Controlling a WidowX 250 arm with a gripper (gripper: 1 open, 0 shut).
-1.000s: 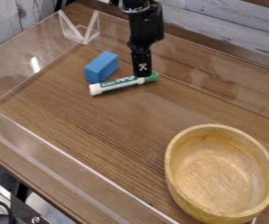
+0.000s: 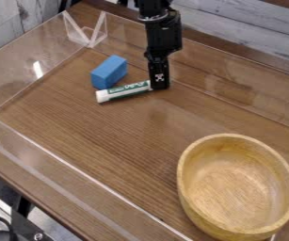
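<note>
My gripper (image 2: 159, 81) is lowered at the upper middle of the table, shut, over the right end of a white marker-like tube (image 2: 120, 92) with a green tip, which is mostly covered there. Whether it touches the tube is hard to tell. A blue block (image 2: 107, 72) sits just left of the gripper, behind the tube.
A large empty tan bowl (image 2: 238, 168) occupies the front right of the wooden table. A clear plastic object stands at the back left. The front left and middle of the table are clear.
The gripper has come down onto the area of the tube's right end, now hiding its green tip.
</note>
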